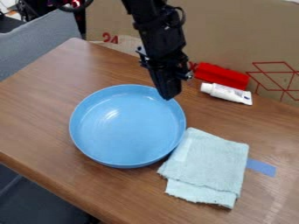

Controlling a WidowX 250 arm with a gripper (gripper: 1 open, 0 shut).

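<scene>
The black gripper point(167, 86) hangs at the back edge of a light blue plate point(126, 127), pointing down. Its fingertips appear shut, with nothing visible between them. A folded pale cloth point(205, 171) lies right of the plate on the wooden table. Behind and to the right of the gripper are a white tube point(225, 93) and a red object point(222, 75).
A cardboard box wall point(267, 52) closes off the back. A strip of blue tape point(260, 167) is on the table right of the cloth. The table's left part point(47, 105) is bare, with a grey chair point(30, 48) beyond it.
</scene>
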